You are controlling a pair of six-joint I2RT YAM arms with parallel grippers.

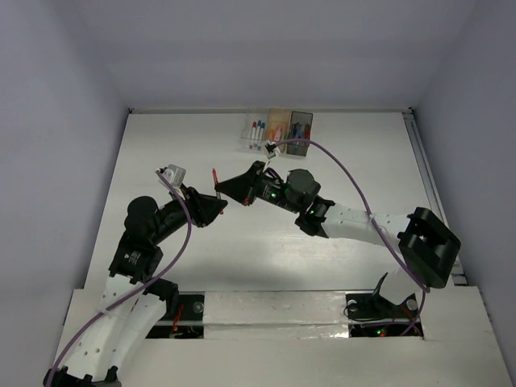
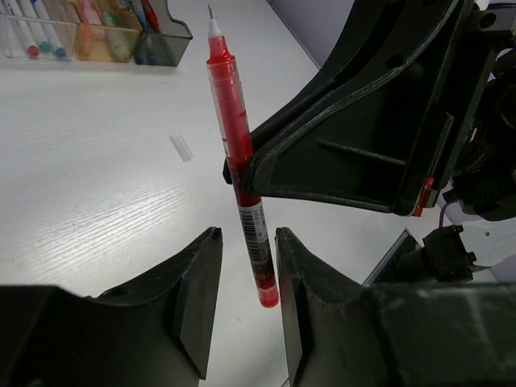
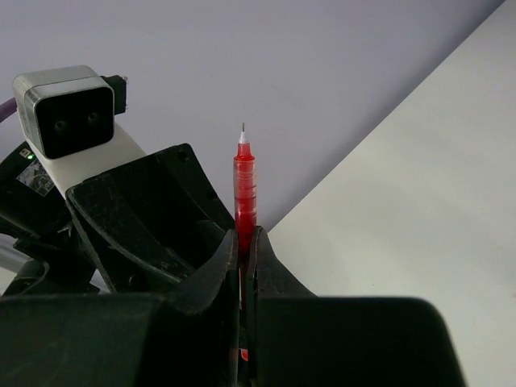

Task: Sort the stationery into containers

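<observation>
My right gripper is shut on a red pen, held upright above the table with its tip up. The pen's lower end, with a barcode label, reaches down between the fingers of my left gripper. Those fingers stand part open, with a gap visible on each side of the pen. At the back of the table sit three joined containers: a clear one, an orange one and a dark one. Several pens or markers lie in the clear and dark ones, and items show in the orange one.
In the left wrist view a small pale strip lies on the table. Both grippers meet left of the table's middle, in front of the containers. Much of the white table is bare. Walls rise at the sides and back.
</observation>
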